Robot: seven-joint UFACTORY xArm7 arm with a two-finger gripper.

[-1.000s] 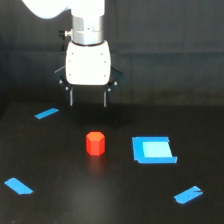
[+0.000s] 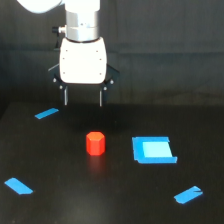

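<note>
A red block (image 2: 96, 143), six-sided in outline, rests on the black table a little left of centre. Beyond and above it hangs my gripper (image 2: 84, 97), its two thin dark fingers pointing down and set well apart. The gap between them is empty, and clear space separates the fingertips from the block. To the block's right lies a light square (image 2: 157, 149) framed by blue tape (image 2: 151, 138).
Blue tape strips lie at the left back (image 2: 46, 113), the left front (image 2: 18, 186) and the right front (image 2: 188, 195). Bare table surrounds the block, and a dark backdrop (image 2: 170, 60) stands behind.
My gripper has shifted slightly to the left. The red block and the taped square are where they were.
</note>
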